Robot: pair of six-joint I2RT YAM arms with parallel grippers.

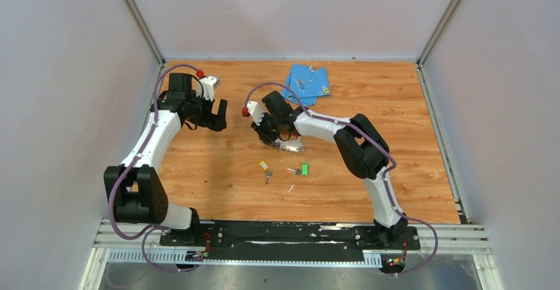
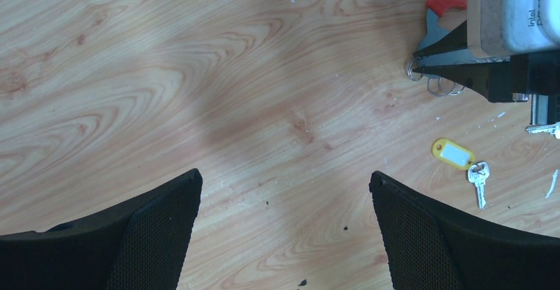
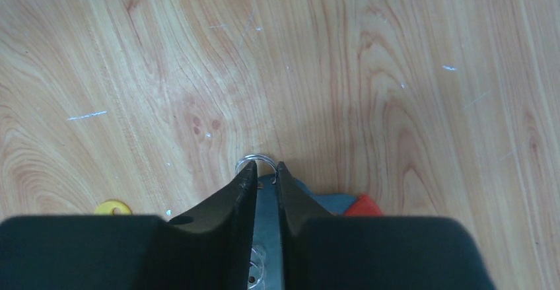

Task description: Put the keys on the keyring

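My left gripper is wide open and empty above bare wood on the left. The right gripper is down at the rack, a flat grey holder with a red part and several wire rings. Its fingertips stand a small gap apart at an end keyring; whether they touch it, I cannot tell. One key lies beside a yellow tag. Another key is next to a green tag. Part of the rack is hidden under the right gripper.
A folded blue cloth with a printed pattern on it lies at the back. A white sliver rests in front of the keys. The table is free between the two grippers and along the front and right.
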